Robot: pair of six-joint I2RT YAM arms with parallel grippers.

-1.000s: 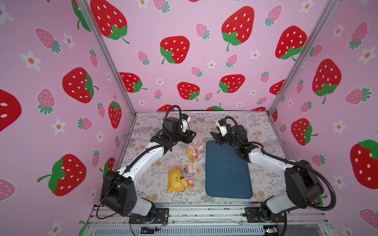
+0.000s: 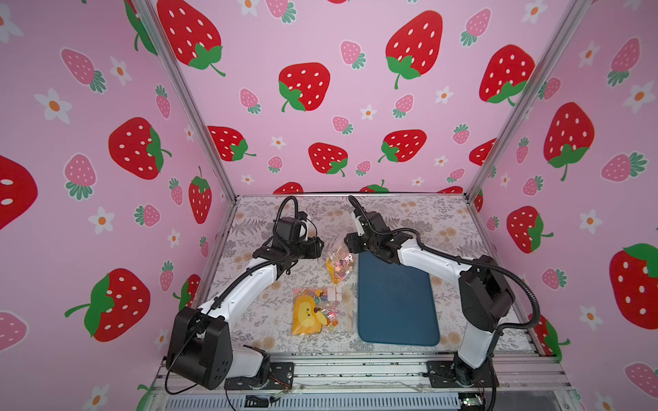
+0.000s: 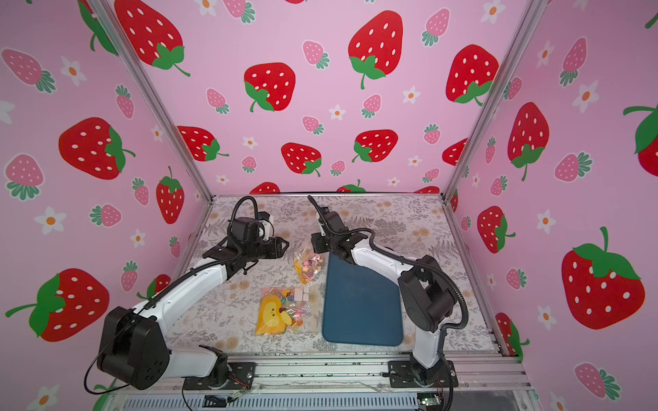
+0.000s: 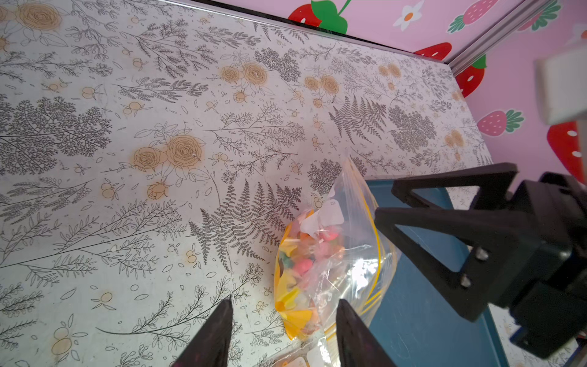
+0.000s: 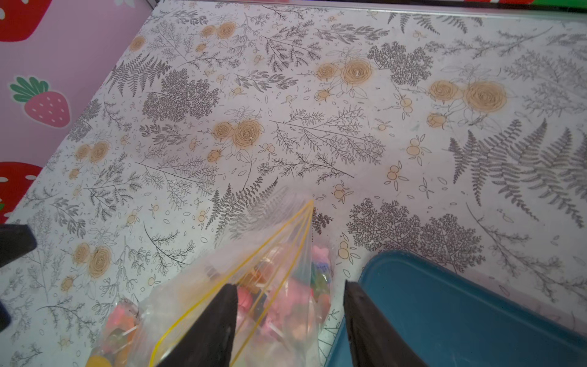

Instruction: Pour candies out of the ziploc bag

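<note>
A clear ziploc bag with colourful candies and a yellow strip along its mouth lies left of the blue tray. In the left wrist view the bag has its mouth parted, tilted toward the tray side. My left gripper stands open left of the bag, nothing between its fingers. My right gripper is over the bag's mouth with its fingers apart; the yellow seal lines of the bag pass near its left finger. Whether plastic lies between the right fingers is hard to tell.
A second, larger bag with a yellow bear print lies flat nearer the front, left of the tray. The back of the patterned table is clear. The two grippers face each other with a small gap.
My right gripper has moved left to the bag's mouth. My left gripper has drawn back a little to the left. The bag stays in about the same place.
</note>
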